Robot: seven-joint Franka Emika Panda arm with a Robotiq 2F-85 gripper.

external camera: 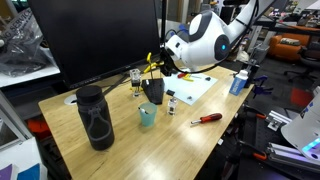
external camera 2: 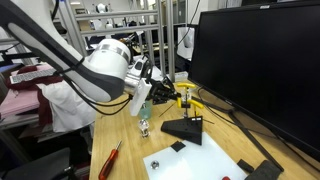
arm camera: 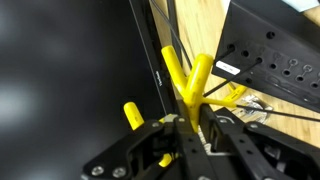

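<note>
My gripper is shut on a yellow-handled tool [arm camera: 198,80], whose handle end is beside another tool's yellow handle just beyond the fingertips in the wrist view. A black perforated stand [arm camera: 275,55] lies close by on the right of that view. From the second exterior side, the black stand [external camera 2: 183,128] is on the table with yellow handles [external camera 2: 188,103] over it, and the gripper [external camera 2: 163,97] is at their left. In the first exterior view the stand [external camera: 153,90] has the gripper [external camera: 164,70] above its right side; the lower part of the tool cannot be made out.
A large black monitor [external camera: 95,40] stands behind the work area. A black cylinder [external camera: 96,118], a teal cup [external camera: 147,115], a small white bottle [external camera: 171,105] and a red screwdriver [external camera: 207,119] occupy the table. White paper [external camera: 200,95] lies to the right. The front left of the table is occupied by the black cylinder in the first exterior view.
</note>
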